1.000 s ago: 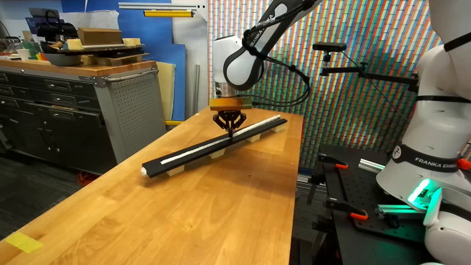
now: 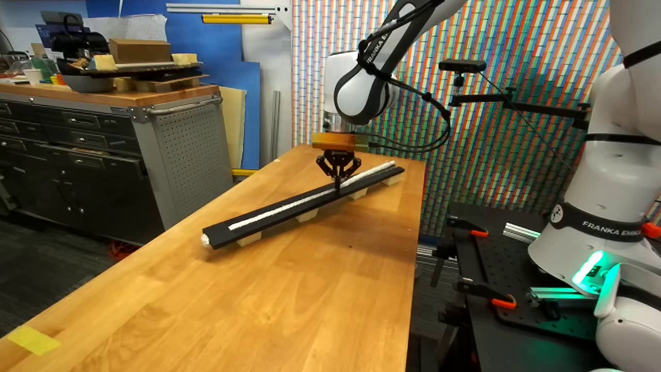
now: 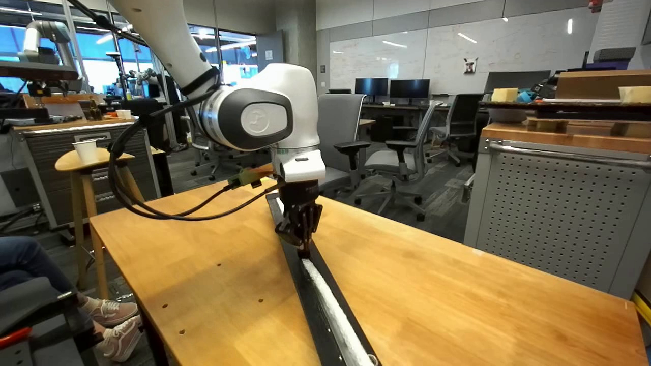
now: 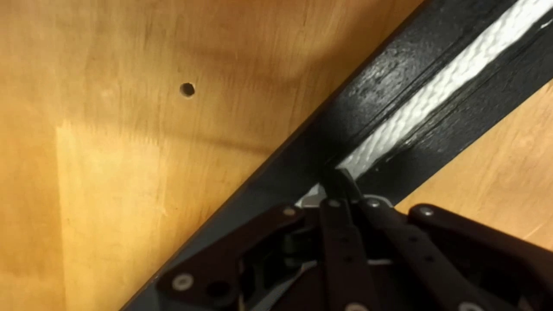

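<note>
A long black channel [image 2: 272, 216] lies slantwise across the wooden table, raised on small pale blocks. A white braided rope [image 2: 297, 202] runs along its middle groove. Part way along, my gripper [image 2: 337, 186] points straight down with its fingertips at the rope. In the wrist view the gripper is shut, its two fingers close together over the rope [image 4: 414, 114]. I see nothing gripped between them. The rope shows on both sides of the fingertips; the spot right under them is hidden. Toward the far end, the rope looks a little raised above the channel.
Wooden support blocks [image 2: 308, 215] sit under the channel. The table [image 2: 297, 297] is clear on both sides of it. A tool cabinet [image 2: 186, 139] stands past the table's left edge. My white arm [image 2: 595, 186] is mounted at the right.
My gripper has slid along the channel toward its far end, staying low at the rope. The channel has shifted very slightly the same way.
</note>
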